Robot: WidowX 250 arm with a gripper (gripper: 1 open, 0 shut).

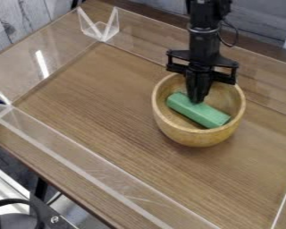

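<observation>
A wooden bowl [196, 134] stands right of centre on the table, holding a green oblong object [196, 110] that lies tilted along its inside. My black gripper [200, 93] reaches down from the top into the back of the bowl, right at the upper end of the green object. Its fingertips are small and partly lost against the object, so whether they touch it is unclear. The gripper is shut, with nothing clearly showing between the fingers.
The wooden table [86, 152] is clear to the left and front of the bowl. A clear plastic piece [99, 25] is at the back left. Dark equipment [14, 215] sits at the bottom-left corner, off the table edge.
</observation>
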